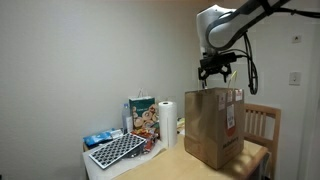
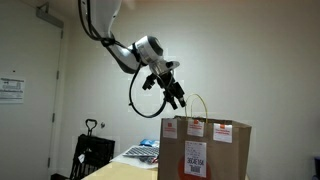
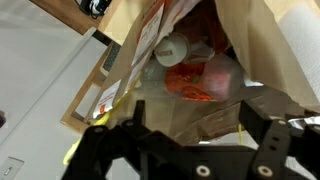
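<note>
A large brown paper bag [image 1: 213, 125] stands upright on the table, with printed labels and a QR code [image 2: 195, 159] on one side. Above its open top hangs my gripper [image 1: 215, 80], pointing down. In the wrist view the gripper has its fingers [image 3: 256, 121] spread wide with nothing between them. Down inside the bag lie a red item in clear wrapping [image 3: 205, 78] and a white round-lidded container [image 3: 171, 48]. A yellow handle [image 2: 199, 98] rises from the bag's top. The lower part of the bag's contents is partly hidden.
To the bag's left stand a paper towel roll [image 1: 167, 122], a patterned shopping bag [image 1: 143, 115] and a bottle [image 1: 127, 118]. A dark-holed white rack [image 1: 117, 150] lies at the table's left. A wooden chair [image 1: 263, 122] is behind the bag.
</note>
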